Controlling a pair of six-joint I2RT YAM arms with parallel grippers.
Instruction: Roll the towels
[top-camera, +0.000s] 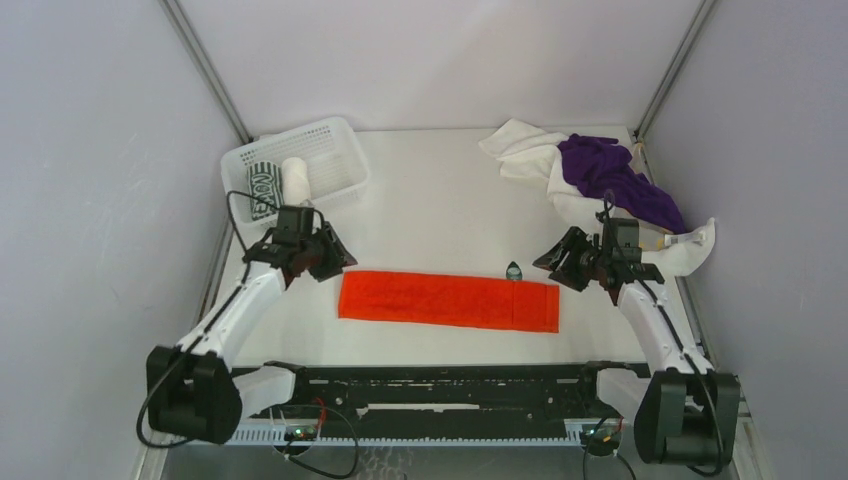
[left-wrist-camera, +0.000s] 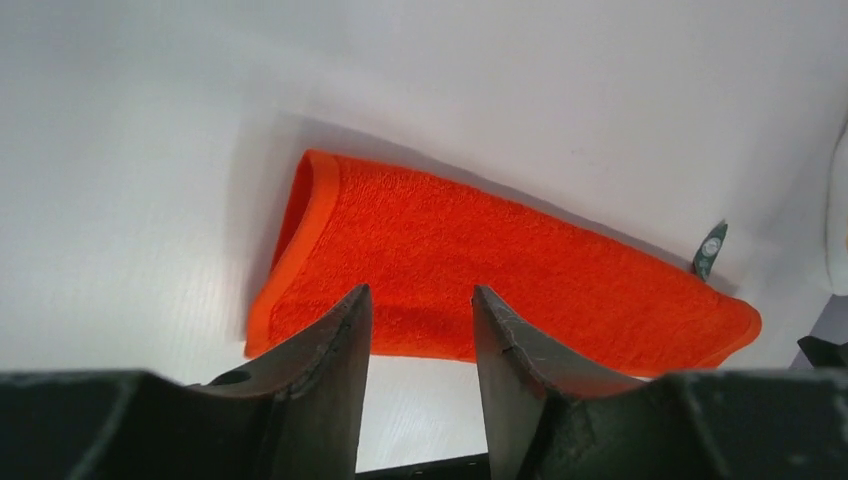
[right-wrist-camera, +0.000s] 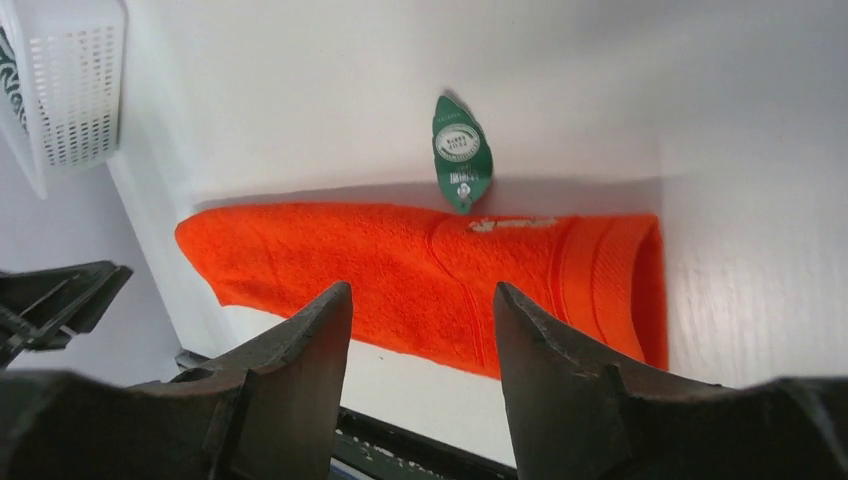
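Note:
A red-orange towel, folded into a long strip, lies flat near the front of the table. Its folded layers show at the left end in the left wrist view, and a green tag sticks out from its back edge near the right end. Above the towel's back left corner hangs my left gripper, its fingers apart and empty. My right gripper stands open above the back right part, also holding nothing.
At the back left, a white basket holds a green-striped rolled towel and a white roll. A loose pile with a purple towel and a white towel fills the back right. Mid-table is clear.

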